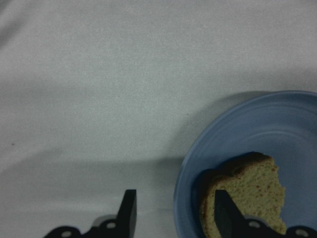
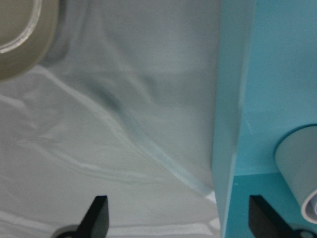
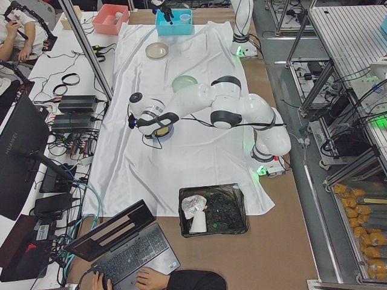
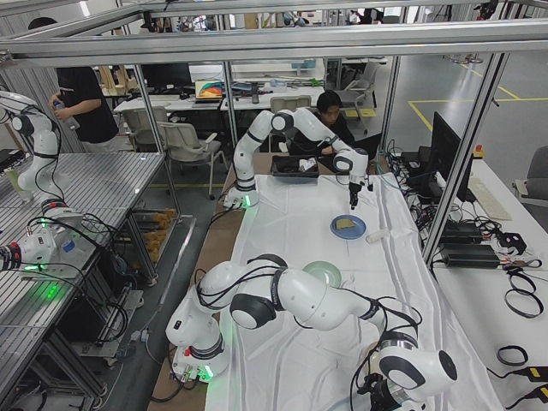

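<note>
A bread slice (image 1: pixel 245 198) lies in a blue plate (image 1: pixel 297 124), also seen in the camera right view. My left gripper stands open above it, one finger over the bread and plate edge, the other over the cloth, nothing held. My right gripper is open above the edge of a light blue bin (image 2: pixel 267 69), which holds a pale cup (image 2: pixel 297 163) lying on its side in the right wrist view. Its fingers are empty.
A green plate (image 4: pixel 322 272) and a beige plate (image 3: pixel 156 51) lie on the white cloth. A black tray (image 3: pixel 225 205) stands at one end, a pink bin (image 3: pixel 110 18) off the cloth at the other. Much of the cloth is clear.
</note>
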